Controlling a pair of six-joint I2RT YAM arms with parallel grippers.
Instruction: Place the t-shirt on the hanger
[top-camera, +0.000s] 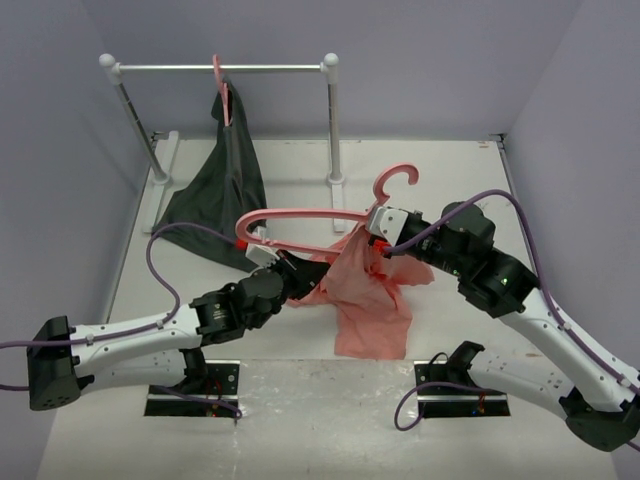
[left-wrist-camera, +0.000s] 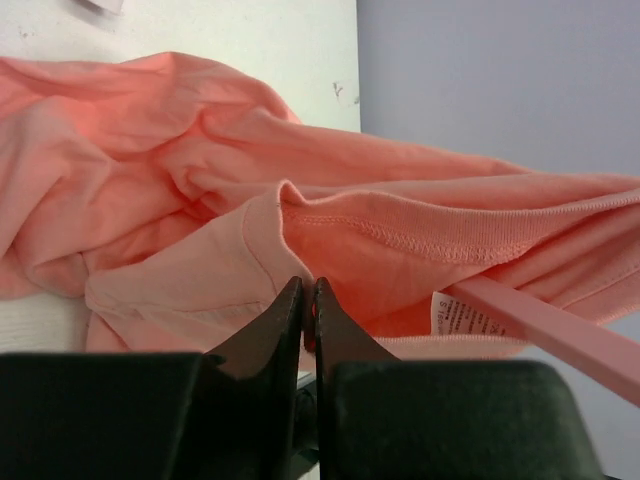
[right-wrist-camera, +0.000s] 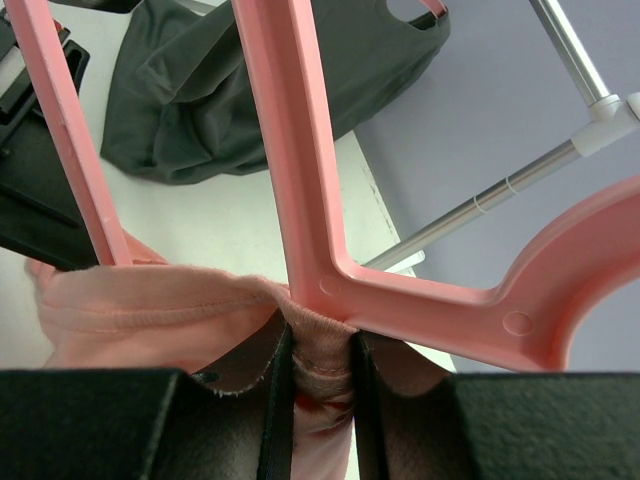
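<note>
A pink t-shirt (top-camera: 370, 305) hangs bunched between my grippers, its lower part spread on the table. The pink hanger (top-camera: 300, 213) has its hook up right and one shoulder out in the open at left. Its bar (left-wrist-camera: 550, 325) enters the shirt's neck opening, beside the white label (left-wrist-camera: 465, 315); the far shoulder is hidden. My right gripper is shut on the shirt's collar, right by the hanger's neck (right-wrist-camera: 330, 285). At the collar's near edge, my left gripper is shut with a thin fold of shirt between its fingertips.
A dark green garment (top-camera: 225, 175) hangs on another pink hanger from the white rack (top-camera: 275, 69) at back left. The rack's right post stands close behind the held hanger. Table space is clear at right and back right.
</note>
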